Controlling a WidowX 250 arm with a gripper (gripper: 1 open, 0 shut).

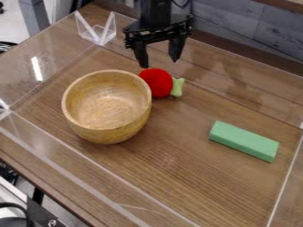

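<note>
My black gripper [158, 49] hangs at the top centre, its fingers apart, just above and behind a red round object [157, 82] with a pale green part at its right. Nothing shows between the fingers. A wooden bowl [104, 113] sits left of and in front of the red object. A green block [244, 141] lies at the right.
A small clear plastic or wire item [97, 31] stands at the back left. A clear plastic wall runs along the back. The front and right of the wooden table [178, 182] are mostly clear.
</note>
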